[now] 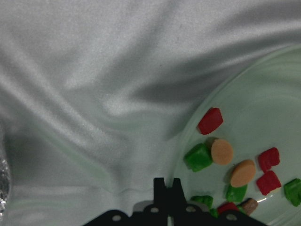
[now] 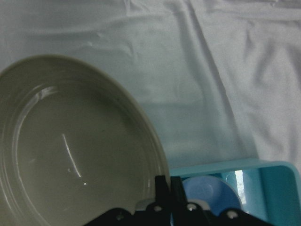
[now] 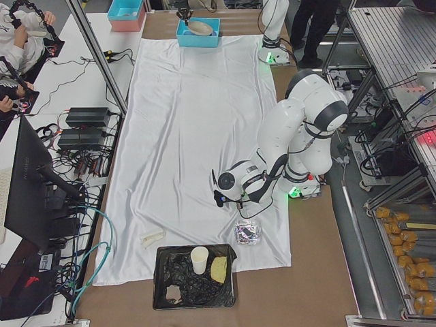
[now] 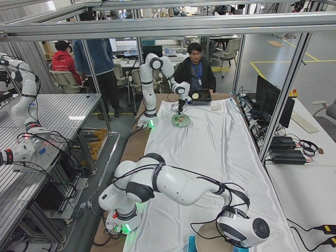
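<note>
A pale green plate [image 1: 249,113] with red, green and tan pieces [image 1: 222,151] is held above the white cloth; my left gripper is shut on its rim, as seen in the left wrist view. My right gripper is shut on the rim of a grey-beige bowl [image 2: 70,141], which is at the turquoise bin [image 2: 277,193]; a blue round dish [image 2: 209,193] is inside the bin.
A black lined tray [image 3: 161,279] with a cup [image 3: 199,261] and a foil packet [image 3: 247,233] sit at the left arm's end. The middle of the cloth [image 3: 191,116] is clear.
</note>
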